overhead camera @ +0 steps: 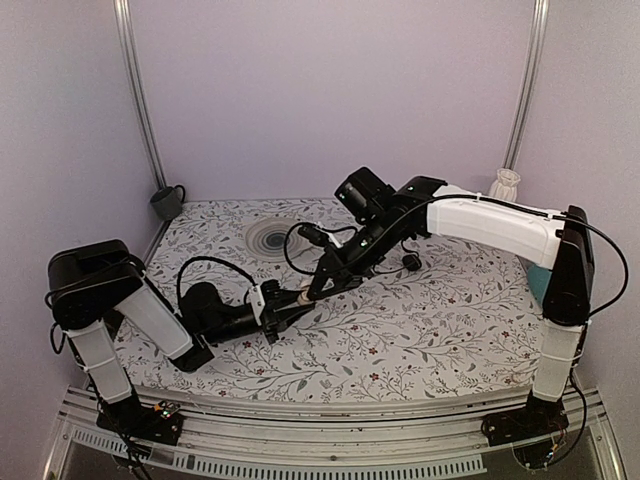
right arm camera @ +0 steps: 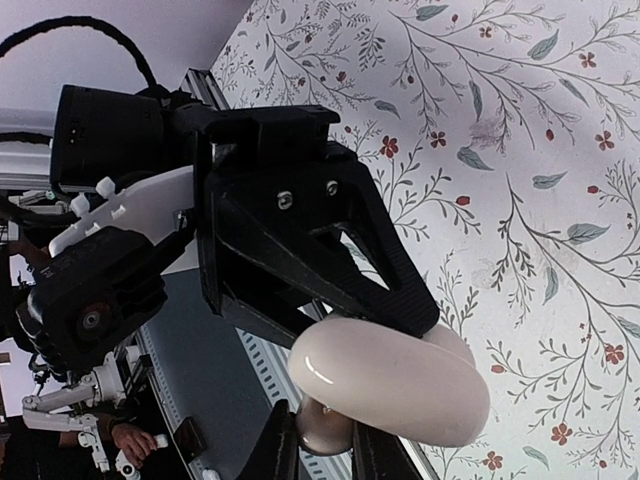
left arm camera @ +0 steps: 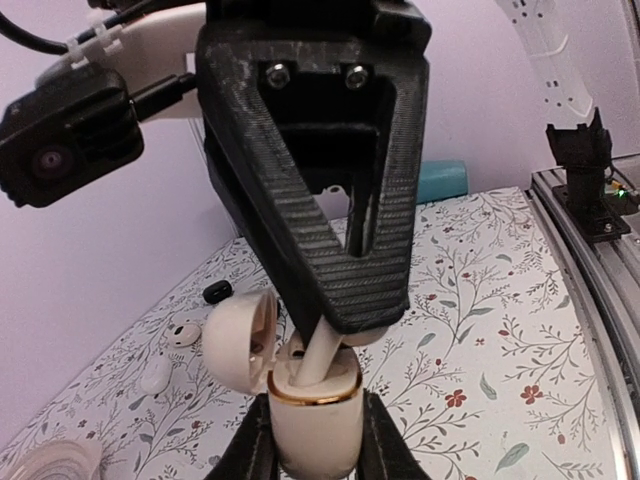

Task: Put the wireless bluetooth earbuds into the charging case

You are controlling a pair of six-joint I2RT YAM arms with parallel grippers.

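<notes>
In the left wrist view the white charging case (left arm camera: 318, 432), with a gold rim and its lid (left arm camera: 232, 342) swung open, is held upright by my left gripper, shut on it. Over its opening, my right gripper is shut on a white earbud, whose stem (left arm camera: 319, 352) slants down to the case mouth. Whether the stem is seated in a slot cannot be told. From the right wrist, the earbud (right arm camera: 325, 428) shows between dark fingertips, close beside the case lid (right arm camera: 390, 382). Both grippers meet above the table in the top view.
A small white object with dark spots (left arm camera: 183, 334), another white piece (left arm camera: 156, 375) and a black item (left arm camera: 217, 291) lie on the patterned cloth. A striped plate (overhead camera: 272, 238) and a dark mug (overhead camera: 168, 202) stand at the back left. The front right table is clear.
</notes>
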